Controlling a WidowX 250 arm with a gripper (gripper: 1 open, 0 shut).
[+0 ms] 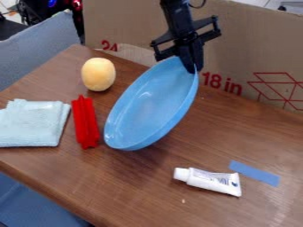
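A black gripper [190,60] hangs at the top centre, shut on the rim of a light blue oval dish [149,105]. The dish is held tilted steeply, its lower end low over the wooden table beside a red object [85,121]; whether that end touches the table I cannot tell.
A yellow egg-shaped object [98,74] and a folded pale cloth [31,123] lie on the left. A white tube [207,180] and a blue tape strip [254,174] lie at the front right. A cardboard wall [260,53] stands behind; the table's right middle is clear.
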